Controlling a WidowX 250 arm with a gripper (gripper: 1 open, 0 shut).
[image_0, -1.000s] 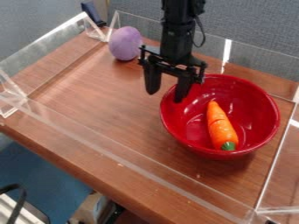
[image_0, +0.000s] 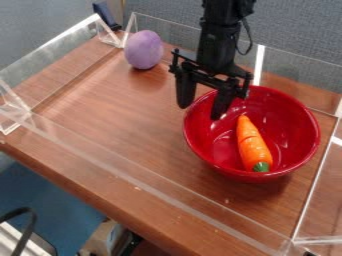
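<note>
A black gripper (image_0: 203, 96) hangs from the top centre over the left rim of a red bowl (image_0: 291, 132), its fingers apart with nothing visible between them. An orange toy carrot (image_0: 251, 143) with a green tip lies inside the bowl. A purple round object (image_0: 144, 48) stands at the back left of the wooden table (image_0: 107, 130), behind and left of the gripper.
Clear low walls line the table's left and right edges. The middle and left of the tabletop are otherwise clear. A grey wall stands behind, and a blue floor with cables shows at the lower left.
The gripper has shifted slightly to the right and a little lower over the bowl. The bowl, carrot and purple object look unmoved.
</note>
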